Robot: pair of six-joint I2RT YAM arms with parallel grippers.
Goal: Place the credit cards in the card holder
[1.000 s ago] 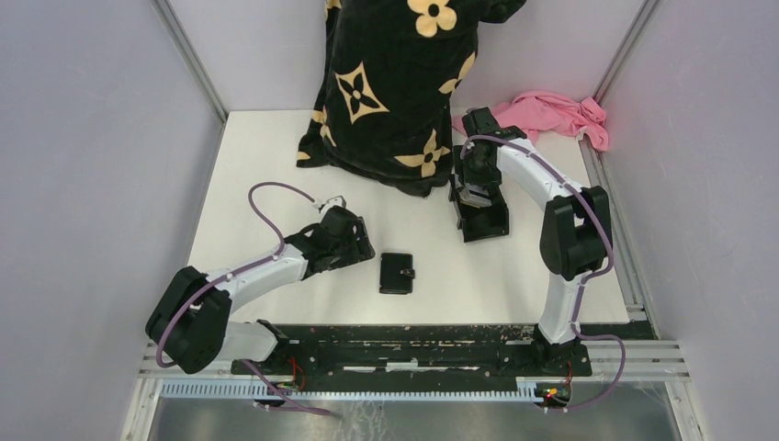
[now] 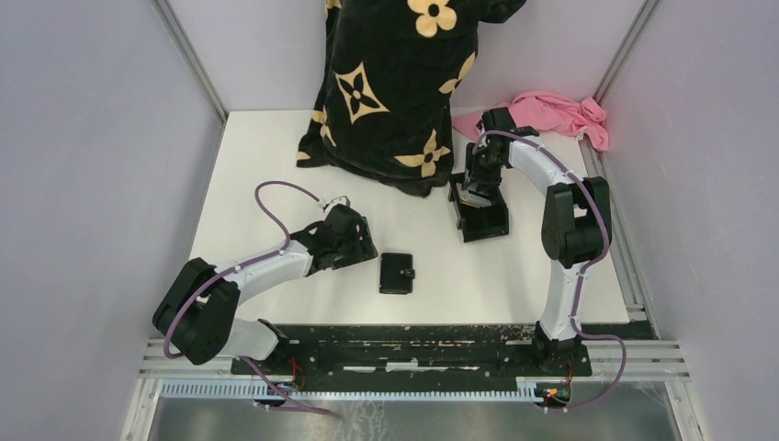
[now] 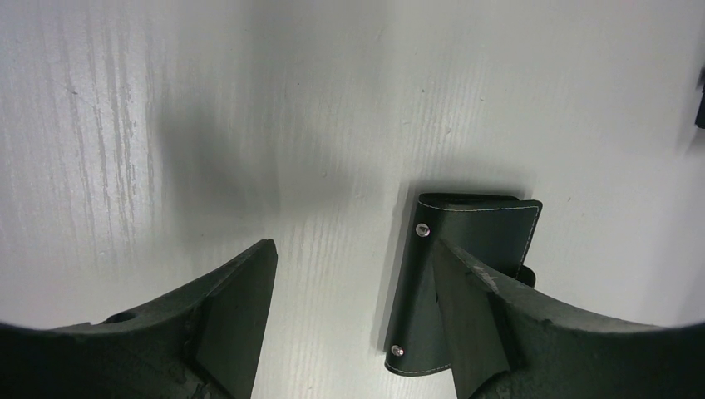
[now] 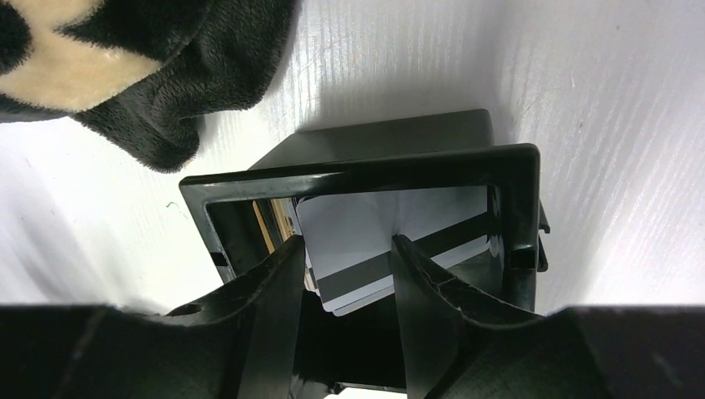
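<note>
A black open box point(image 2: 487, 225) at the right holds cards point(image 4: 345, 233), silver with a dark stripe on top, with more card edges beside them. My right gripper reaches into it, its fingertips part open over the silver card; I cannot tell whether they grip it. The black card holder point(image 2: 395, 274), closed with a snap tab, lies flat at the front centre. My left gripper stands open above the table to its left; in the left wrist view its right finger overlaps the holder point(image 3: 407, 291).
A large black patterned plush cloth point(image 2: 386, 110) hangs at the back, its edge near the box. A pink cloth point(image 2: 574, 119) lies at the back right. The left and front middle of the white table point(image 2: 239, 175) are mostly clear.
My right gripper has shifted slightly to the right over the box. The left arm is slightly further forward and right than a second ago.
</note>
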